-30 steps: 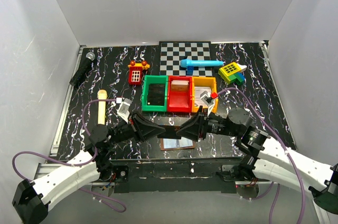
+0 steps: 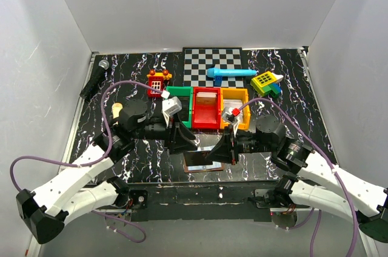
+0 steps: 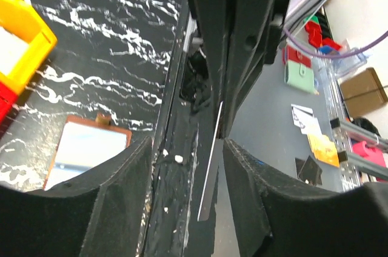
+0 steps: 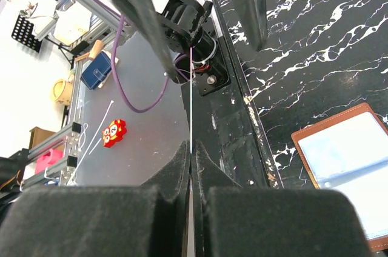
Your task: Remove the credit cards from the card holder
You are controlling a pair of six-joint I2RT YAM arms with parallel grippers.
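Note:
My right gripper is shut on a thin card (image 4: 191,99), seen edge-on in both wrist views and as a dark flat piece (image 2: 195,158) in the top view. My left gripper (image 2: 189,139) hovers above it at the upper left, fingers (image 3: 109,208) apart, with nothing visible between them; in its wrist view the card (image 3: 209,166) stands edge-on beyond them. A brown-edged board with white on it (image 3: 85,154) lies on the table below.
Green (image 2: 179,92), red (image 2: 206,116) and yellow (image 2: 241,94) bins stand behind the grippers. A chequered board (image 2: 203,58), toys and a microphone (image 2: 94,78) lie farther back. The front edge is close below.
My left gripper has moved up and to the right, toward the back, over the card. My right gripper and what it holds have stayed nearly in place.

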